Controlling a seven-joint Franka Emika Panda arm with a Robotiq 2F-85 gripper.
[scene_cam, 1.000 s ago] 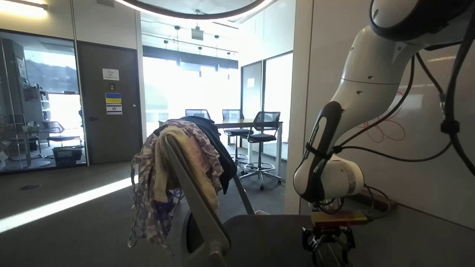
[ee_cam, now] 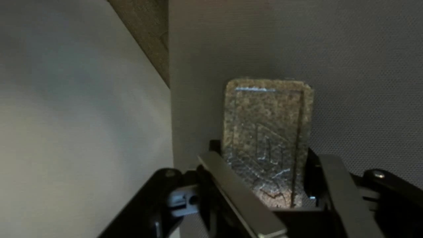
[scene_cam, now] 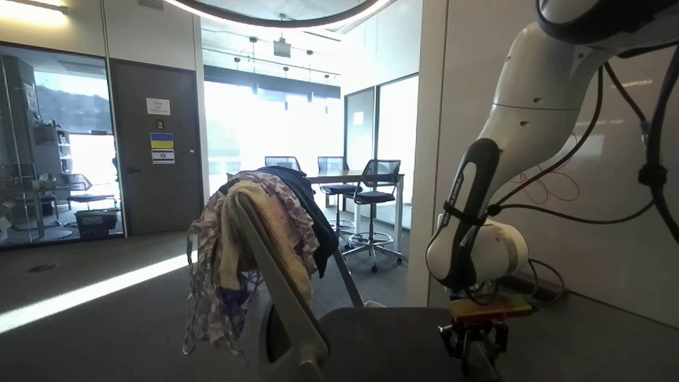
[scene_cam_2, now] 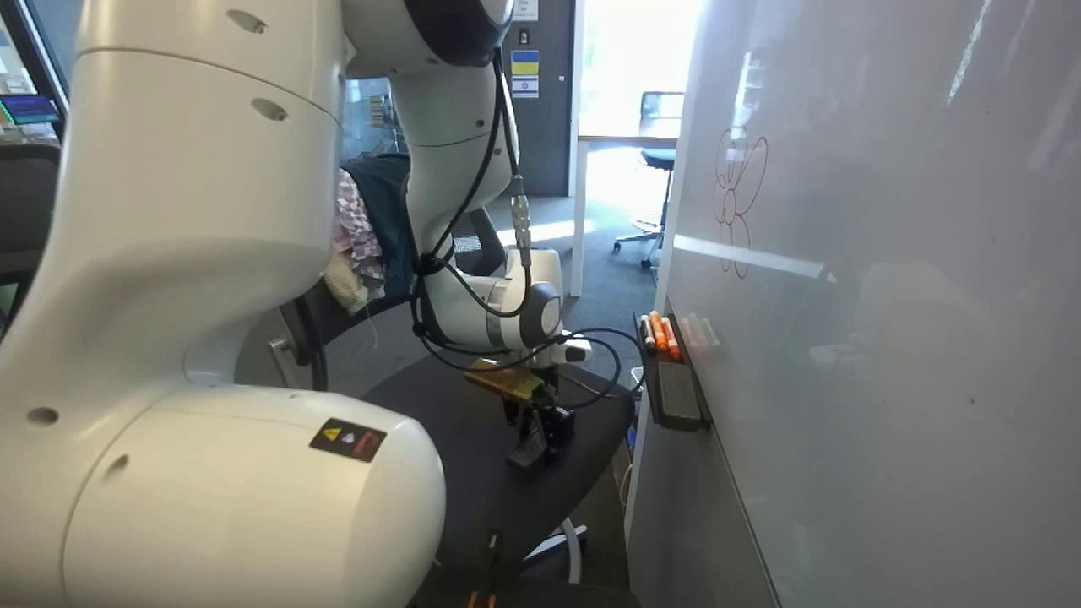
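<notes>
A worn, speckled brown-grey block with rounded corners, resembling a whiteboard eraser, is in the wrist view. My gripper is shut on it, one finger along each long side. Below the block is the dark mesh chair seat; whether they touch, I cannot tell. In the second exterior view my gripper points down over the seat with a dark block low between its fingers. The first exterior view shows the gripper at the bottom edge, its tips hard to make out.
The whiteboard rises close beside the gripper. Its narrow tray holds several markers. Clothes hang over the chair's backrest. Open seat lies on the gripper's side away from the board.
In the first exterior view, the arm has shifted slightly to the right and its upper part has risen a little. The gripper's fingers look closer together than before.
</notes>
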